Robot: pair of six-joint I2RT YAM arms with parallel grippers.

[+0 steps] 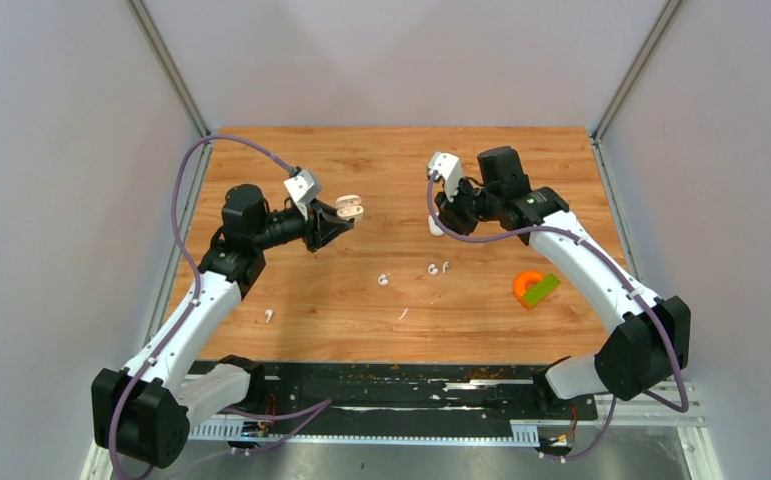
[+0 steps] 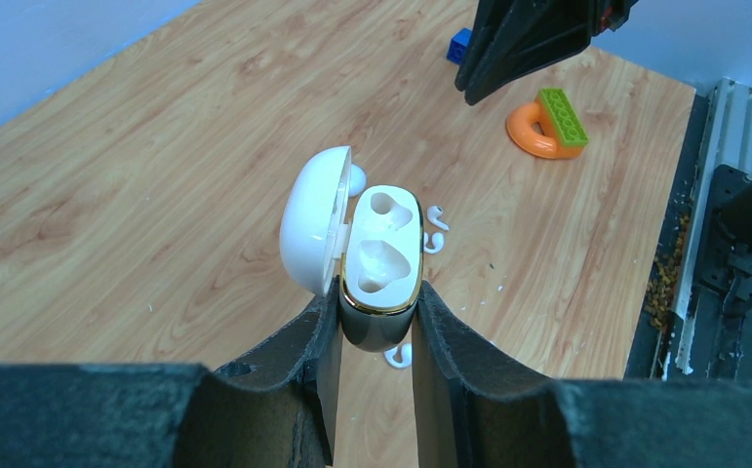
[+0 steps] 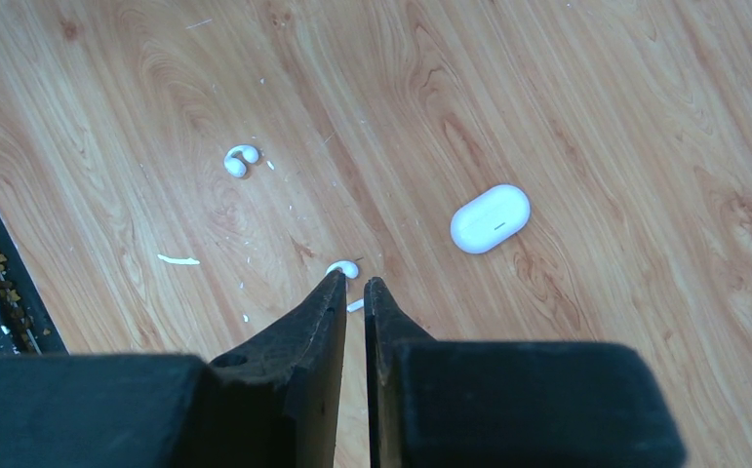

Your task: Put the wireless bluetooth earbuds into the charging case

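Observation:
A white charging case (image 2: pixel 381 255) with a gold rim is pinched in my left gripper, its lid (image 2: pixel 314 219) standing open. Both of its wells look empty. Small white earbuds lie on the table: one front of centre (image 1: pixel 383 280), others right of it (image 1: pixel 433 269), and a small white piece, apparently an earbud (image 1: pixel 269 315), at the left front. In the right wrist view, my right gripper is slightly open with nothing between its fingertips. Beyond them on the table lies an earbud (image 3: pixel 343 267), partly hidden by a finger.
A closed white case (image 3: pixel 491 218) lies under my right arm. At the right are an orange ring (image 1: pixel 525 284) with a green block (image 1: pixel 541 290) against it. A blue block (image 2: pixel 460 45) shows in the left wrist view. Much of the table (image 1: pixel 306 290) is clear.

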